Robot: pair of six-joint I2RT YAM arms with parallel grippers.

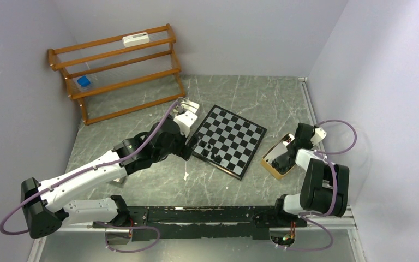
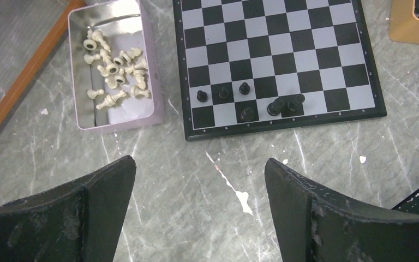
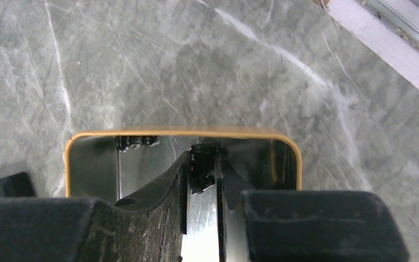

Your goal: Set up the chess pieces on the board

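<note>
The chessboard (image 2: 251, 41) carries several black pieces near its edge, among them a pawn (image 2: 244, 88) and a taller piece (image 2: 276, 106). Between the fingers of my right gripper, down in the tan box (image 3: 180, 132), a black chess piece (image 3: 202, 159) is gripped. Another black piece (image 3: 134, 142) lies in that box, left of the fingers. My left gripper hangs open over bare table in front of the board, nothing between its fingers. White pieces (image 2: 121, 68) lie jumbled in a pale box (image 2: 155, 87) left of the board.
A wooden rack (image 1: 123, 84) stands at the back left. The wall ledge (image 3: 398, 43) runs close to the tan box on the right. Table in front of the board (image 1: 196, 188) is clear.
</note>
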